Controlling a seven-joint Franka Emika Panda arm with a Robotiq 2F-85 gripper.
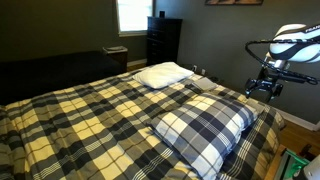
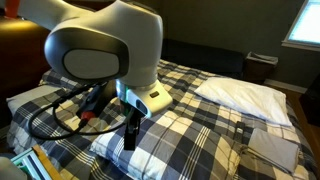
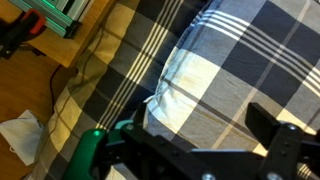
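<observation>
My gripper is open, with nothing between its fingers. Below it in the wrist view lies a plaid pillow (image 3: 235, 75) in white and dark blue, one corner near the middle of the picture. Exterior view 1 shows the gripper (image 1: 263, 88) in the air at the right side of the bed, near the far end of the same pillow (image 1: 205, 122). In exterior view 2 the arm's large white body covers part of the pillow (image 2: 190, 140), and the fingertips are hard to make out.
The bed's checked blanket (image 1: 85, 125) spreads wide and mostly clear to the left. Farther back rests a white pillow (image 1: 162, 76). A pale folded item (image 2: 273, 148) lies on the bed. Wooden floor (image 3: 28, 95) shows past the bed's edge.
</observation>
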